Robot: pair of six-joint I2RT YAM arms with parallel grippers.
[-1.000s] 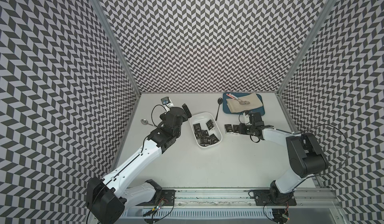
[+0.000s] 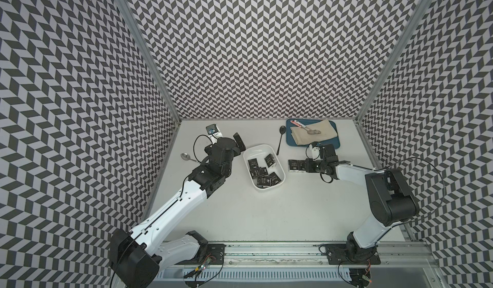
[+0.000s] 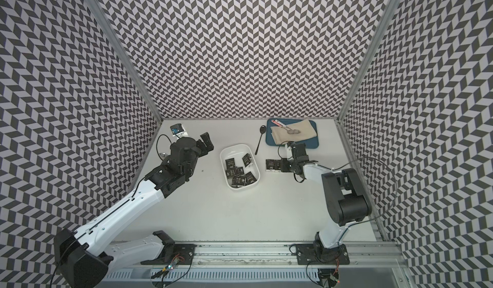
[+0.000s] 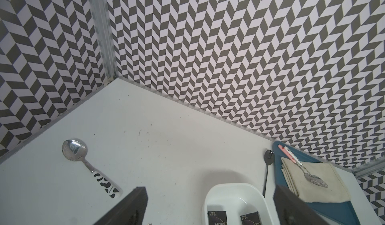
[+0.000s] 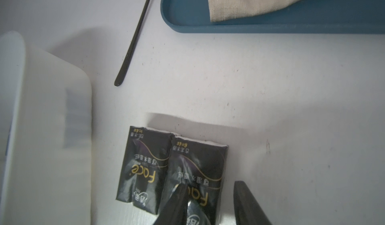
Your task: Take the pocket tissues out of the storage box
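Observation:
The white storage box sits mid-table with several black pocket tissue packs inside. Outside it, to the right, two black packs lie flat side by side. In the right wrist view these are a left pack and a right pack. My right gripper is low over the right pack's near end, its fingers apart; one finger overlaps that pack in view, the other stands just right of it. Contact cannot be judged. My left gripper hangs wide open, empty, left of the box.
A blue tray with a folded beige cloth and a spoon stands at the back right. A black spoon lies behind the box, a silver spoon at far left. The front table is clear.
The right gripper and the right pack outside the box have shifted slightly left, towards the box. The left arm and the box are almost unchanged.

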